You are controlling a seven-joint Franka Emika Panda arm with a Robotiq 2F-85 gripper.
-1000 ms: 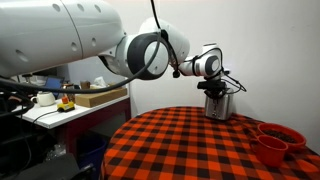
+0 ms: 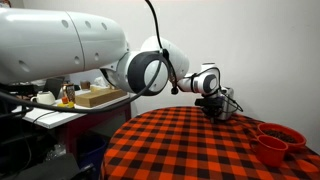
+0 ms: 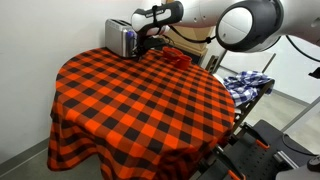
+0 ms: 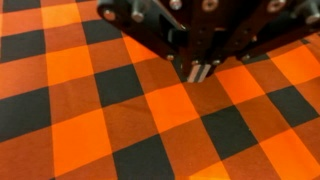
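Low over the table, my gripper points down in front of a silver toaster, which the arm partly hides. In the wrist view, the two fingertips of my gripper are together, with no object showing between them. Below them lies only the red-and-black checked tablecloth. From the other side, the toaster stands at the table's far edge close to the arm. Whether the fingertips touch the cloth, I cannot tell.
A red bowl and a red cup stand at the table's right in exterior view 1. A side table at the left holds a cardboard box. The middle of the checked table is clear.
The gripper has come down toward the tablecloth in front of the toaster, and the arm has lowered with it. The red bowl and cup have stayed in place.
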